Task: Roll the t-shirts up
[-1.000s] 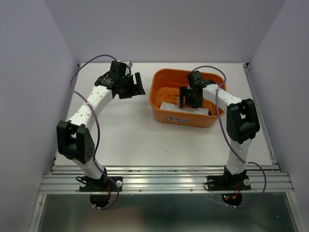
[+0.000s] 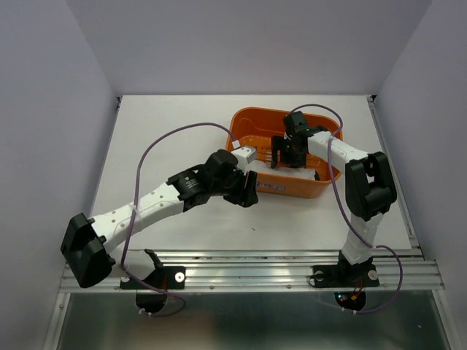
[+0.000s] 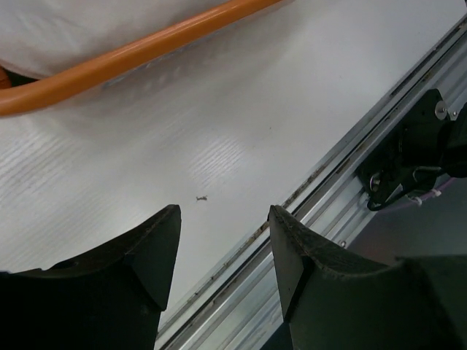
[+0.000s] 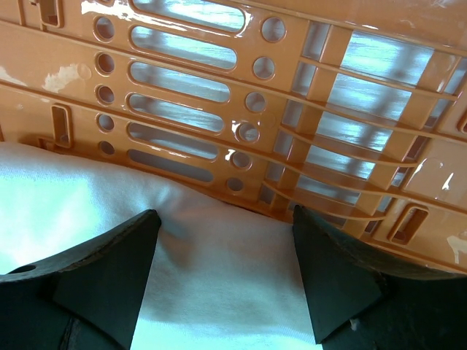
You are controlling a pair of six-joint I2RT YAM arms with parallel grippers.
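Observation:
An orange perforated basket [image 2: 281, 186] stands right of the table's centre, with a white folded shirt [image 2: 298, 172] lying in it. My right gripper [image 2: 276, 152] is down inside the basket over the shirt; in the right wrist view its parted fingers [image 4: 87, 284] [image 4: 350, 284] are at the fabric, and whether they grip any is unclear. My left gripper [image 2: 244, 189] is open at the basket's front left, outside it; in the left wrist view nothing but table shows between its fingertips.
The white table [image 2: 146, 124] is clear at the left and front. Metal rails [image 2: 233, 266] run along its front edge, and grey walls enclose the sides and back.
My left gripper has swung from the back left forward and right to the basket's front left. The right arm has shifted only slightly.

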